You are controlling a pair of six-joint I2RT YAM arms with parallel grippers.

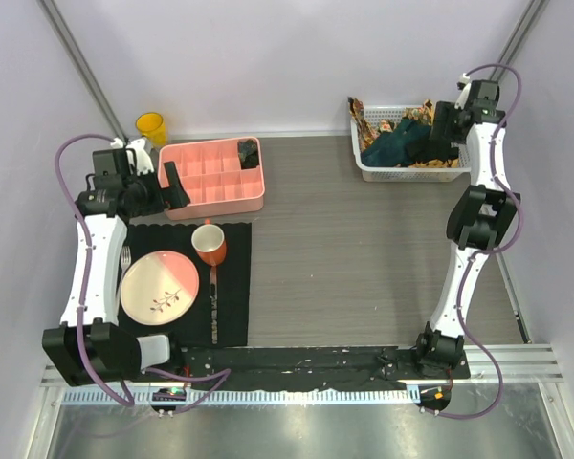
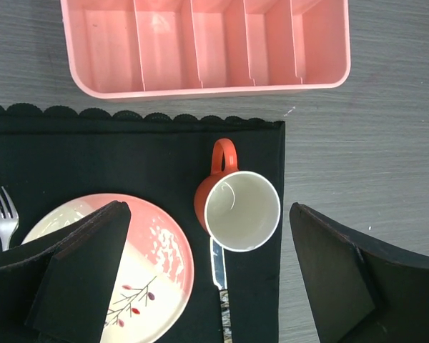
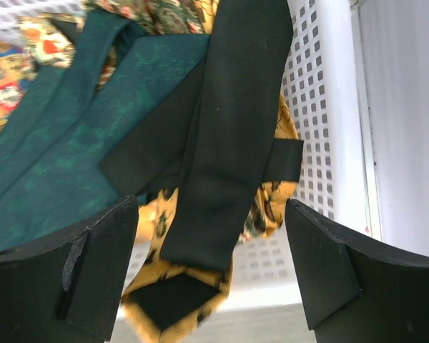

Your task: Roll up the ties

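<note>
Several ties lie jumbled in a white mesh basket (image 1: 408, 174) at the back right: a dark green one (image 3: 93, 132), a black one (image 3: 232, 118) and patterned gold ones (image 3: 6, 89). Over the basket's right end, my right gripper hovers open, the black tie below and between its fingers in that wrist view. One dark rolled bundle (image 1: 248, 154) sits in a back right compartment of the pink divided tray (image 1: 231, 206). My left gripper (image 1: 176, 185), open and empty, stands at the tray's left side.
A black placemat (image 1: 235, 287) holds a plate (image 1: 160, 287), an orange mug (image 1: 209, 245), a knife (image 1: 213, 306) and a fork (image 1: 125, 258). Behind the tray stands a yellow cup (image 1: 151, 127). Bare table lies between tray and basket; a wall flanks the basket's right.
</note>
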